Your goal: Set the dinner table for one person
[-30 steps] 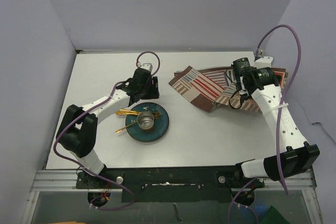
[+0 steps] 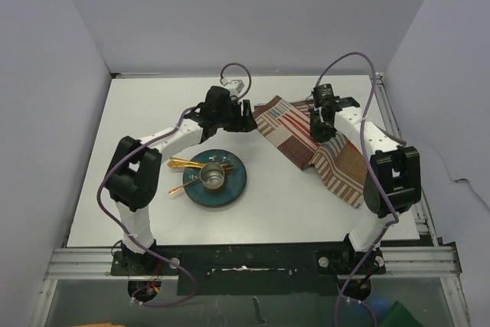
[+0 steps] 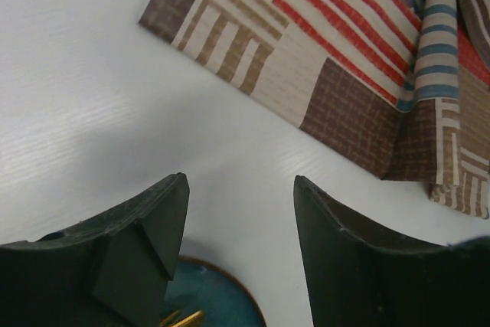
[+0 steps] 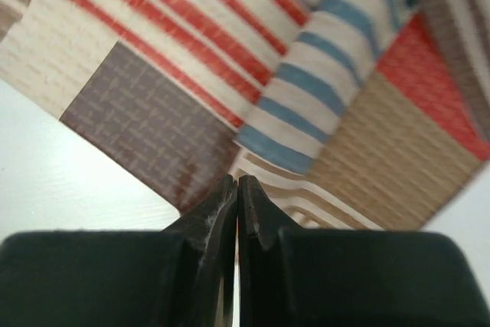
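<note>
A striped cloth placemat (image 2: 287, 132) lies at the centre right of the table, folded and rumpled over its right part. Above that fold hovers my right gripper, its fingers together and nothing seen between them. Over the bare table left of the mat, my left gripper stands with its fingers apart and empty. A dark teal plate (image 2: 230, 193) rests on the left half, with a metal cup (image 2: 213, 176) on it. Gold cutlery (image 2: 184, 163) lies across the plate and past its left edge. In the left wrist view the plate (image 3: 222, 285) shows only partly.
White table (image 2: 264, 204) is bare between plate and mat and along the front. The far left is clear too. Walls stand behind and on both sides, and a metal rail (image 2: 390, 116) runs along the right edge.
The mat's lifted right side has come down onto the table. My right gripper has moved left over the fold. My left gripper moved right, toward the mat.
</note>
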